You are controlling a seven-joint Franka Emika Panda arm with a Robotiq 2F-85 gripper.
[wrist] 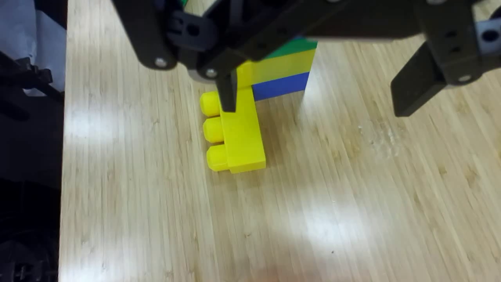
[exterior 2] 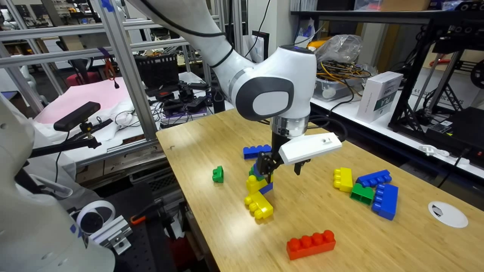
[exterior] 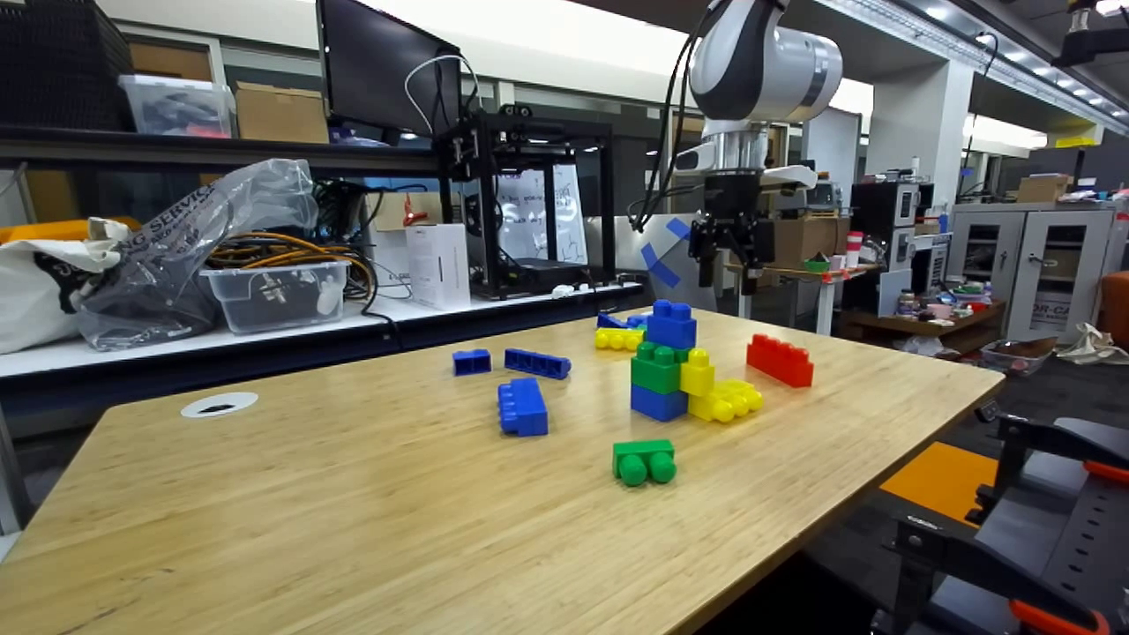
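Note:
My gripper [exterior: 728, 277] is open and empty, hanging above and behind the block stack in exterior view 1. The stack shows a blue block [exterior: 671, 326] on top, a green block [exterior: 655, 369] and a yellow block [exterior: 696, 375] under it, and a blue block [exterior: 658, 403] at the bottom. Against its side a yellow block [exterior: 730, 401] lies on the table, studs sideways. From the wrist, one fingertip [wrist: 228, 101] overlaps this yellow block [wrist: 244, 136] in the picture; the other finger [wrist: 415, 84] is over bare wood. The arm partly hides the stack in exterior view 2.
Away from the stack lie a red block [exterior 2: 311, 244], a small green block [exterior 2: 218, 174] and a blue block [exterior 2: 256, 151]. Yellow [exterior 2: 343, 179], green [exterior 2: 362, 194] and blue blocks [exterior 2: 385, 201] cluster towards the shelf side. Bare table surrounds the stack.

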